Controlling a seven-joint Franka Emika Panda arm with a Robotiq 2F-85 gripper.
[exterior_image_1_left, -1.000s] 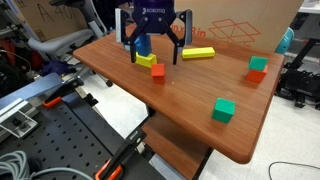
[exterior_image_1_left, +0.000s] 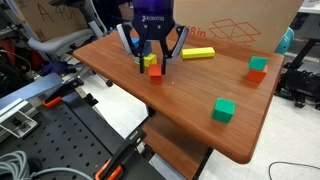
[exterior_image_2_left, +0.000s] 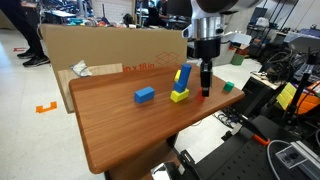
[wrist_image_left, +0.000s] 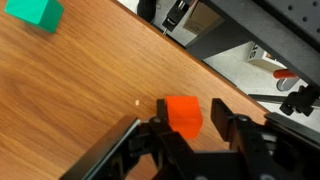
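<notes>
A small orange-red block (exterior_image_1_left: 155, 71) rests on the wooden table, close to the edge nearest the robot's base. My gripper (exterior_image_1_left: 154, 65) is down around it, its fingers partly open with one finger on either side. In the wrist view the orange block (wrist_image_left: 184, 118) lies between the dark fingertips, and some space shows beside it. Whether either finger touches the block cannot be told. From the other side, the gripper (exterior_image_2_left: 201, 89) hides part of the block.
Close beside the gripper stand a yellow block (exterior_image_2_left: 180, 95) and a blue block (exterior_image_2_left: 184, 76). Another blue block (exterior_image_2_left: 145, 95) lies apart. A green block (exterior_image_1_left: 223, 109), a long yellow block (exterior_image_1_left: 198, 52) and a green-on-red stack (exterior_image_1_left: 257, 69) are elsewhere. The table's left half in exterior view 2 is mostly clear.
My gripper has come down from above the orange block to around it, and its fingers stand closer together than before. The blocks have not visibly moved.
</notes>
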